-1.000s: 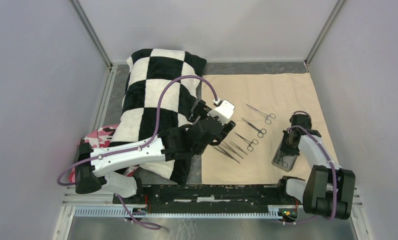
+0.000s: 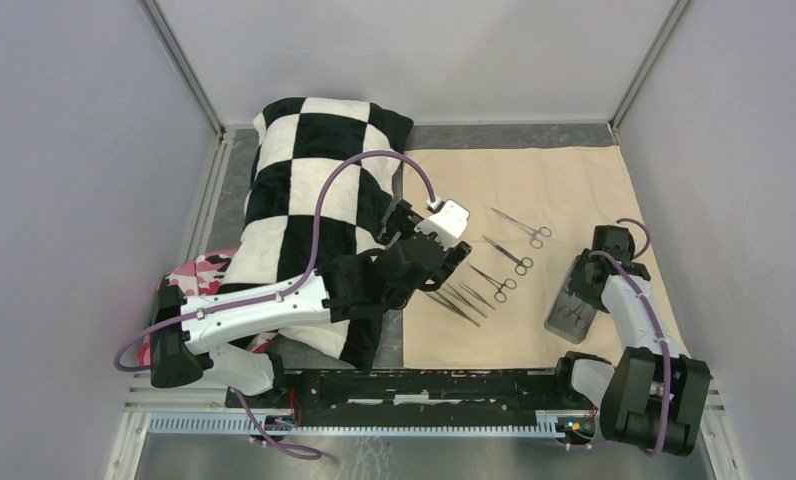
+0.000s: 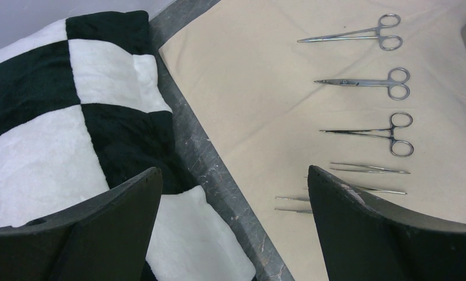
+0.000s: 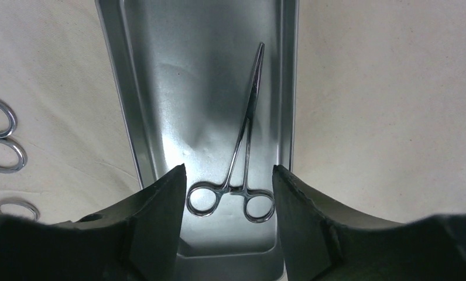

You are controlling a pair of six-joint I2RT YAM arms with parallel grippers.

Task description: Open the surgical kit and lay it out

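A metal tray stands at the right of the beige cloth, holding one long hemostat. My right gripper is open over its lower part, around the handle rings but with nothing visibly held. Laid out in a column to the left are scissor-like instruments, among them scissors and clamps, with several tweezers below them. My left gripper is open above the cloth's left edge, nothing between its fingers.
A black-and-white checked cushion fills the left, over a pink patterned fabric. The back of the cloth is clear. Walls stand close on both sides and behind.
My right arm has shifted slightly over the tray over the last second. The left arm and the laid-out instruments are unchanged.
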